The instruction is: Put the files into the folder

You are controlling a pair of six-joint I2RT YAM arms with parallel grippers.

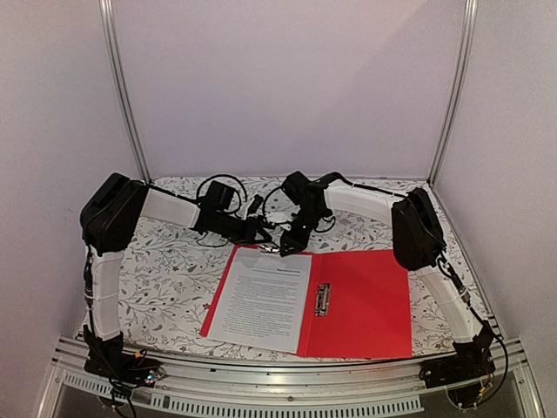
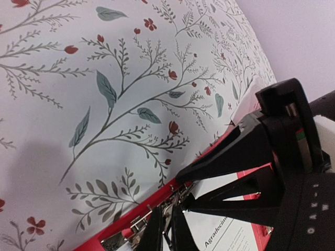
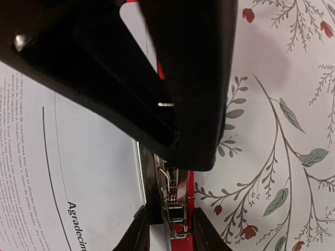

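Observation:
The red folder [image 1: 361, 305] lies open, with the white printed sheets [image 1: 257, 305] on its left half. At that half's top edge is a metal clip [image 3: 175, 212]. Both grippers meet there. My left gripper [image 1: 261, 239] is at the clip; in the left wrist view its fingertips are low on the clip, close together, apparently shut. My right gripper [image 1: 287, 246] is beside it; in the left wrist view its black fingers straddle the clip area, apparently part open, and in the right wrist view they frame the clip from either side. Whether either grips the clip is unclear.
A second metal clip [image 1: 322, 299] sits near the folder's spine on the bare right half. The flowered table [image 1: 157, 287] is clear left of the folder. Walls bound it at back and sides.

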